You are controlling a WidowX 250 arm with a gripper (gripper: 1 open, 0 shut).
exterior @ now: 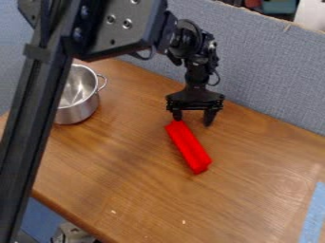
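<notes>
A red elongated block (188, 146) lies diagonally on the wooden table (254, 190). Just behind its far end is my black gripper (193, 116), low over the table and open, with no block between its fingers. A steel pot (79, 109) with side handles sits at the left, partly hidden behind the dark arm link.
A padded grey wall runs along the back edge of the table. The right and front parts of the table are clear. A light blue strip lies at the far right.
</notes>
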